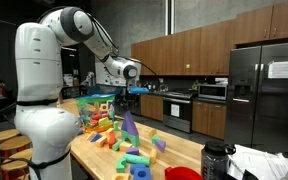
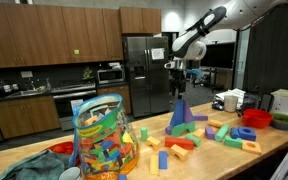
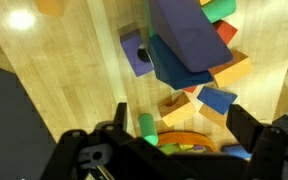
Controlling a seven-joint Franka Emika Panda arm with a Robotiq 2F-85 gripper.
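My gripper is open, with its black fingertips apart and nothing held between them in the wrist view. In exterior view 2 the gripper (image 2: 176,91) hangs above the wooden table, over a tall purple-blue wedge stack (image 2: 180,118). From above, a large purple block (image 3: 192,35) leans across the upper middle, with a dark blue face beside it. Below it lie an orange block (image 3: 176,108), a blue block (image 3: 217,98) and a green cylinder (image 3: 147,127). The orange rim of a bag of blocks is partly hidden by the gripper.
A clear bag of colourful blocks (image 2: 106,140) stands on the table. Several loose blocks surround the tall stack. Red bowls (image 2: 256,118) and a dark canister (image 1: 215,160) stand near the table's side. Bare wood (image 3: 79,75) shows left of the stack in the wrist view.
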